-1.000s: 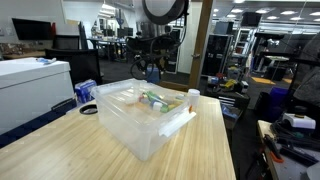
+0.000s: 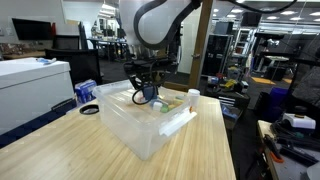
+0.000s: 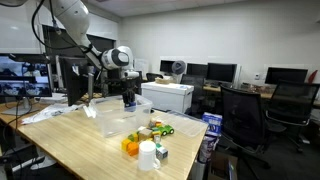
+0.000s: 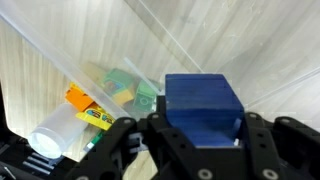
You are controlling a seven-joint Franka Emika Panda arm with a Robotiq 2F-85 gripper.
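A dark blue object with a flat top [image 4: 203,108] is held between the fingers of my gripper, which is shut on it. In exterior view 1 the gripper [image 2: 146,84] points down over the clear plastic bin [image 2: 135,128], with the blue object [image 2: 149,93] below it at about the height of the bin's rim. Exterior view 2 has the same blue object [image 3: 129,99] above the bin [image 3: 112,125]. Whether it touches the bin cannot be told.
Small coloured blocks [image 3: 130,147] and a white cup [image 3: 147,156] stand beside the bin on the wooden table. A blue box [image 3: 209,142] is near the table's edge. A black ring of tape [image 2: 90,109] lies to the left of the bin in exterior view 1. The front table area is bare.
My gripper has come lower and nearer in exterior view 1, carrying the blue object from behind the bin to over its opening. The bin has stayed put.
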